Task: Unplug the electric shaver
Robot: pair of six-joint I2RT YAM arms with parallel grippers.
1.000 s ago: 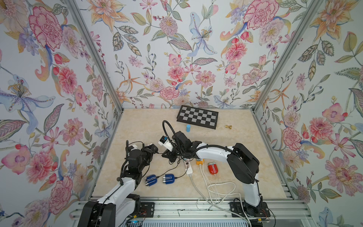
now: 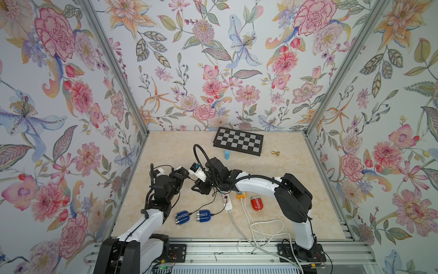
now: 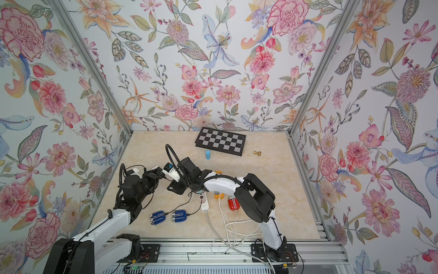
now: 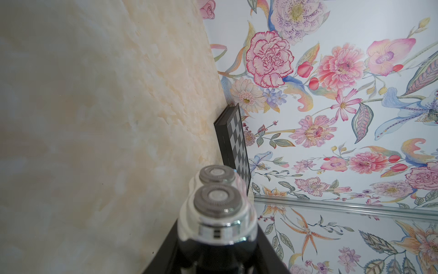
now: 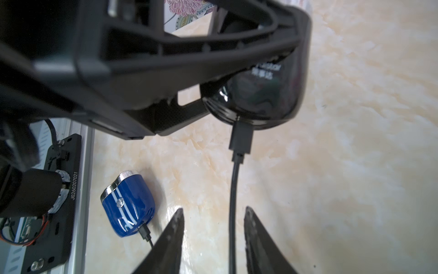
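Observation:
A black shaver (image 5: 262, 93) with a silver two-disc head (image 4: 218, 201) is held off the table, my left gripper shut on its body. The cable's black plug (image 5: 241, 137) sits in the shaver's base. From it the black cable (image 5: 233, 196) runs down between the fingers of my right gripper. That gripper stands part open, with gaps on both sides of the cable; its tips are below the plug, apart from it. In the top left view the two grippers face each other above the table's left half.
Two blue shavers (image 2: 182, 217) with cables lie at the front left. A white power strip (image 2: 228, 202), an orange item (image 2: 241, 195), a red shaver (image 2: 256, 203) and loose white cables occupy the front middle. A chessboard (image 2: 238, 141) and blue cylinder (image 2: 226, 154) stand behind.
My left gripper has moved a little back and left with the shaver. The right gripper has shifted slightly left as well. Objects on the table have stayed where they were.

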